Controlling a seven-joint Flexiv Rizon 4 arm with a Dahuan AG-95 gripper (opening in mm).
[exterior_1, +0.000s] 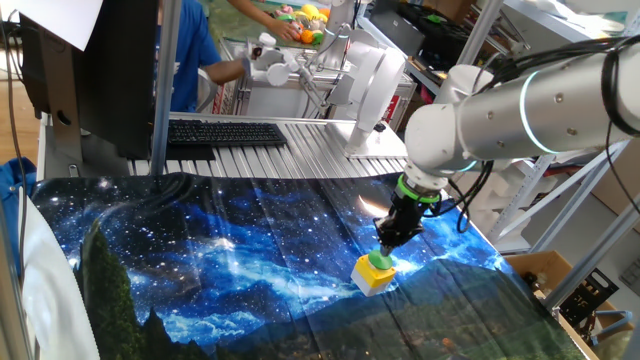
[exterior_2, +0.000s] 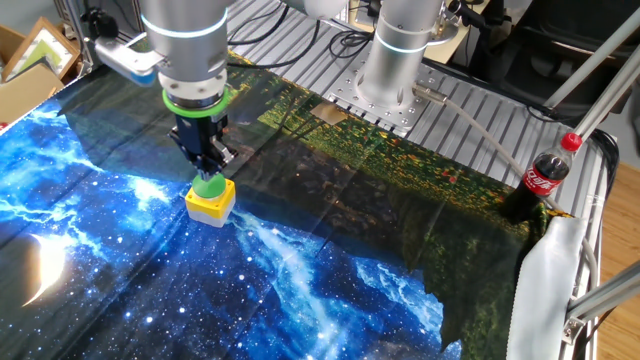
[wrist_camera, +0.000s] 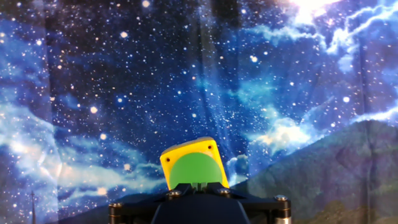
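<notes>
A yellow-and-white box with a round green button on top (exterior_1: 371, 278) stands on the starry cloth. My black gripper (exterior_1: 386, 248) points down at the green button (exterior_2: 209, 187), its tips at or just above the button; contact cannot be told for sure. In the wrist view, the gripper is shut, its fingertips together with nothing visible between them. They cover the near part of the green dome (wrist_camera: 196, 169), while the yellow top (wrist_camera: 211, 150) shows around its far side.
A cola bottle (exterior_2: 548, 178) stands at the table's far right in the second exterior view. A keyboard (exterior_1: 225, 133) lies on the slatted metal surface behind the cloth. The cloth around the box is clear.
</notes>
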